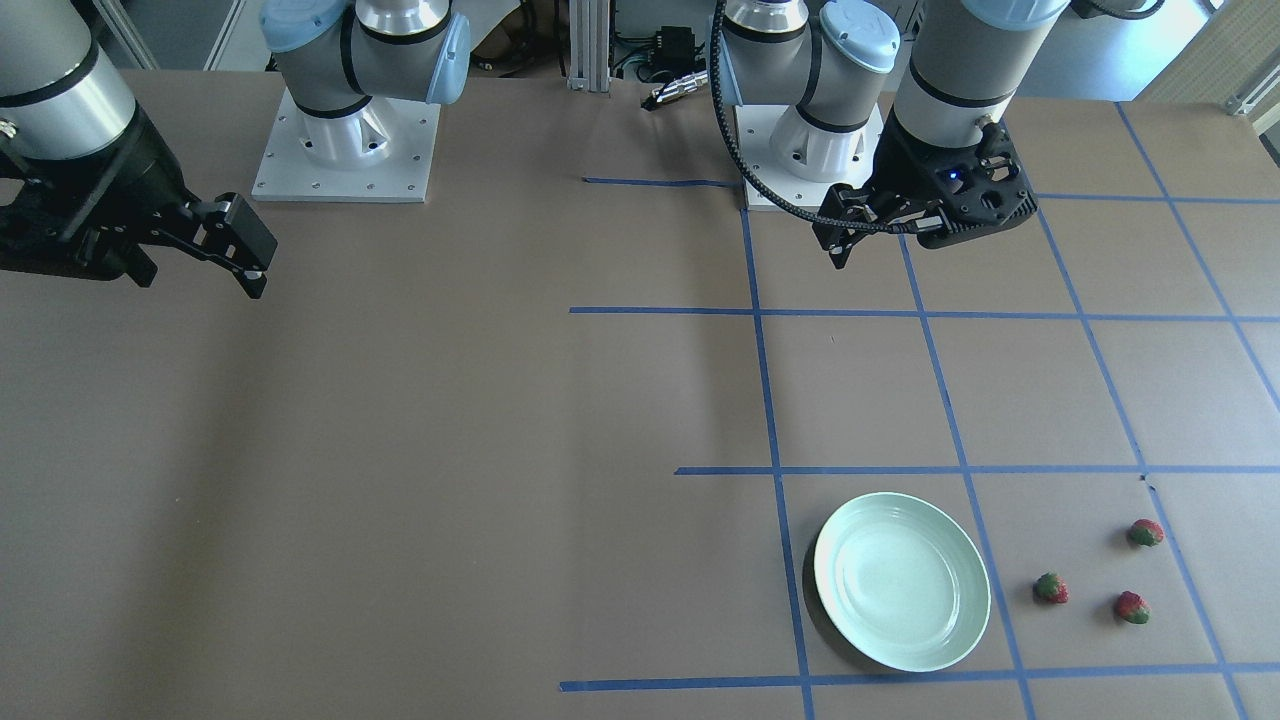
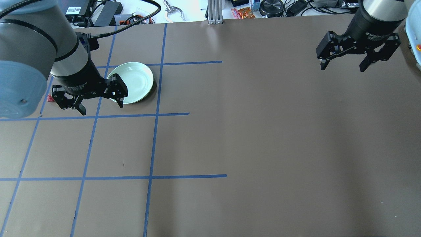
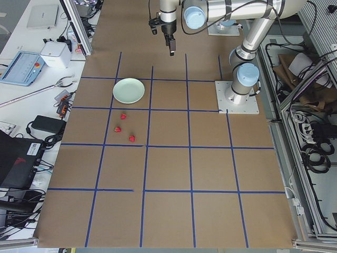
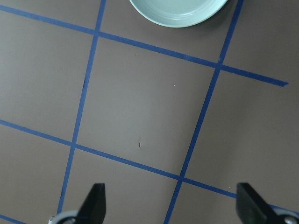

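The gripper [image 2: 101,111] hangs above the taped grid with its fingers apart and nothing between them; in the left wrist view only bare table shows between the blurred fingertips. A pale green plate [image 1: 901,580] lies on the table, partly seen at the top of the left wrist view. Beside it lie three small strawberries [image 1: 1144,532], red with green leaves in the front view; the top view mostly hides them behind the arm.
A second black gripper [image 2: 343,67] on another arm hangs over the bare part of the table. Cables, boxes and tools [image 3: 50,52] lie beyond the table's edge. The middle of the table is clear.
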